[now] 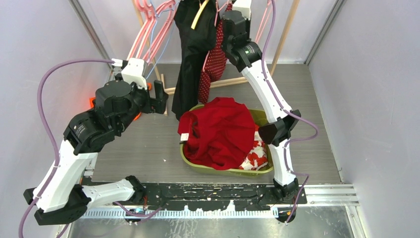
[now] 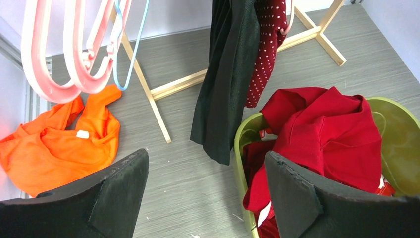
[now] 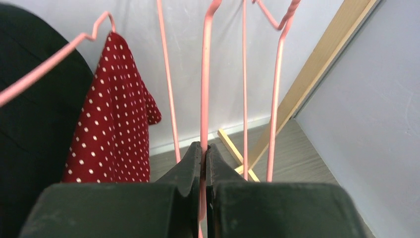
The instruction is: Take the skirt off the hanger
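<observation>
A red polka-dot garment (image 1: 214, 62) hangs on pink hangers at the back, beside a black garment (image 1: 185, 69); in the right wrist view the dotted cloth (image 3: 106, 124) is left of my right gripper, which is shut on a vertical pink hanger rod (image 3: 205, 89). Which garment is the skirt I cannot tell. My left gripper is open with nothing between its fingers, below and in front of the empty pink hangers (image 2: 74, 64) at the left.
An olive basket (image 2: 398, 129) holding red and floral clothes stands below the rack. An orange cloth (image 2: 59, 148) lies on the floor at left. Wooden rack bars (image 2: 178, 84) cross behind; side walls bound the space.
</observation>
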